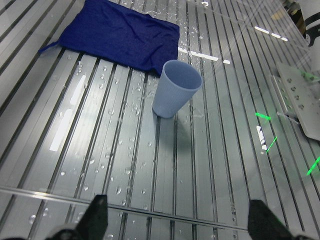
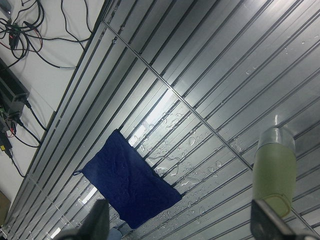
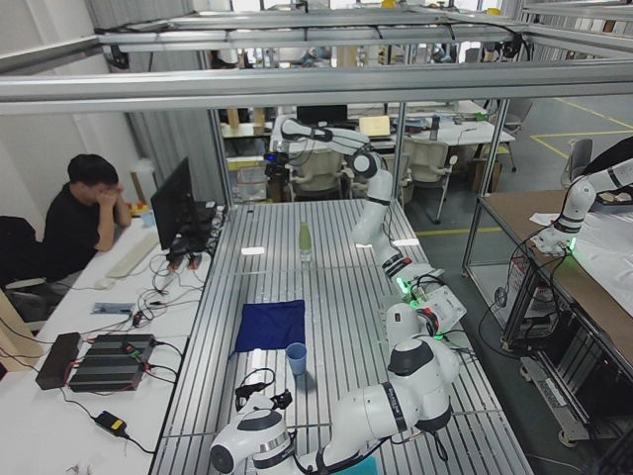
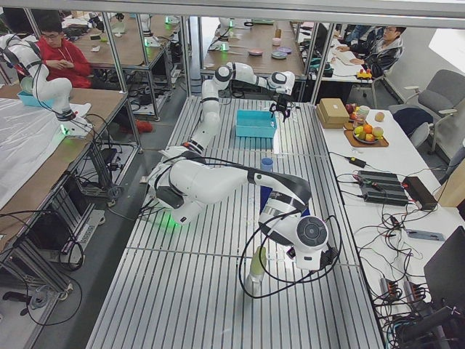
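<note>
A blue cup (image 3: 296,358) (image 1: 174,93) stands upright on the slatted metal table, just in front of a dark blue cloth (image 3: 270,325) (image 1: 119,33). My left gripper (image 3: 262,399) is open near the table's front, in front of the cup in its own wrist view, with nothing between its fingers. A green bottle (image 3: 306,243) (image 2: 273,172) stands on the far part of the table. My right gripper (image 3: 276,170) is raised above that end, open, with the bottle below it in the right wrist view.
A turquoise bin (image 4: 255,130) sits at the left arm's end of the table. Water drops wet the metal slats. A side desk (image 3: 119,416) with electronics and cables runs along one edge, where a person sits at a monitor.
</note>
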